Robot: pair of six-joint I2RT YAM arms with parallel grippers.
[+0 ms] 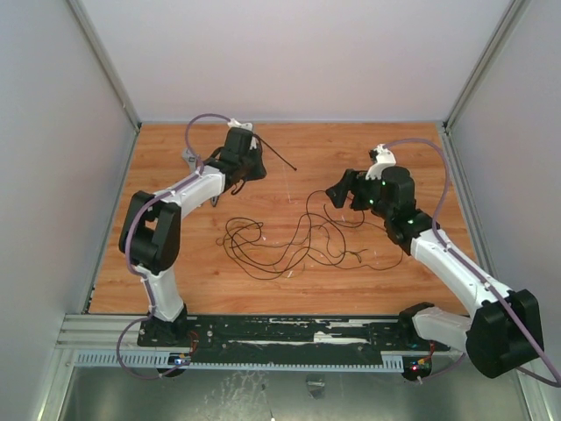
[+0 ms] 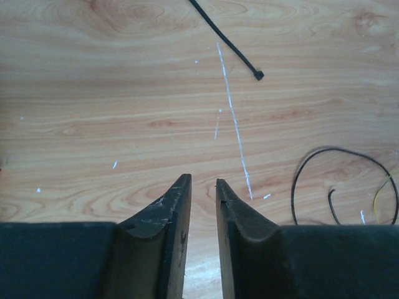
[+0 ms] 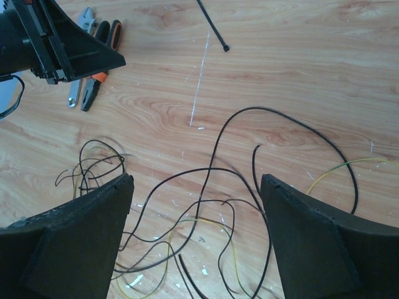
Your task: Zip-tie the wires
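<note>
Black and yellow-green wires (image 1: 308, 252) lie in loose loops across the middle of the table; the right wrist view shows a tangled bunch (image 3: 100, 165) at their left end. A black zip tie (image 1: 279, 154) lies flat near the back, its head (image 2: 258, 75) towards the right. My left gripper hovers left of the zip tie, above bare wood, its fingertips a small gap apart and nothing between them. Over the wires' right part hangs my right gripper, wide open and empty.
Pliers with orange and black handles (image 3: 100, 68) and a metal wrench (image 3: 80, 56) lie at the back left, close to the left arm. Bare wood stretches along the back right. White scratches mark the table (image 2: 93, 143).
</note>
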